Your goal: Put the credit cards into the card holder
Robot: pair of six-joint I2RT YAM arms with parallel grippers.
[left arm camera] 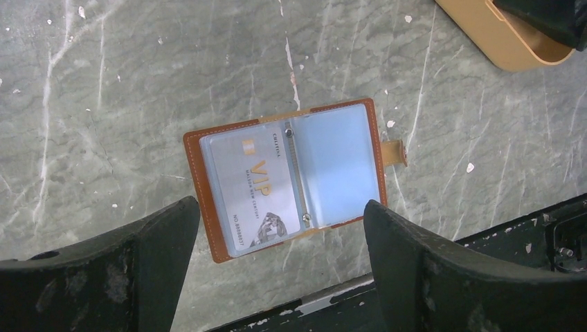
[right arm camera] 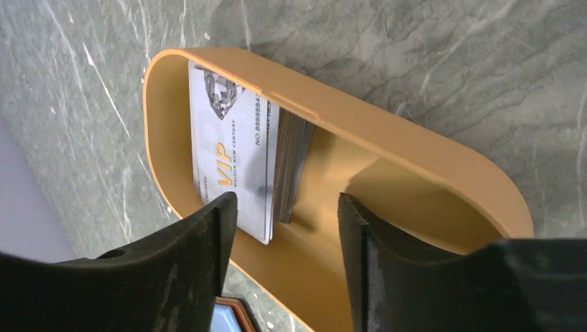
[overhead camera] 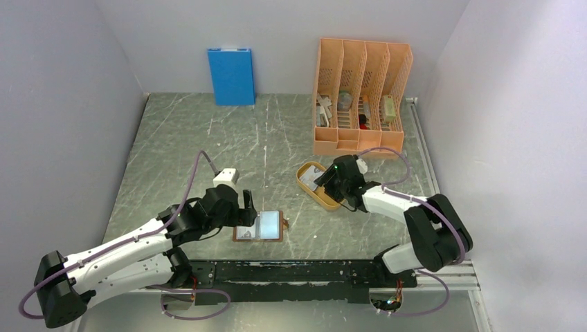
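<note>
An open brown card holder lies on the table, a VIP card in its left sleeve and a pale blue right page. My left gripper is open above it, holding nothing. A tan oval tray holds a stack of VIP cards against one end. My right gripper is open over the tray, fingertips either side of the stack's edge, with nothing visibly gripped.
An orange divided organizer with assorted items stands at the back right, a blue board at the back wall. The table's middle and left are mostly clear.
</note>
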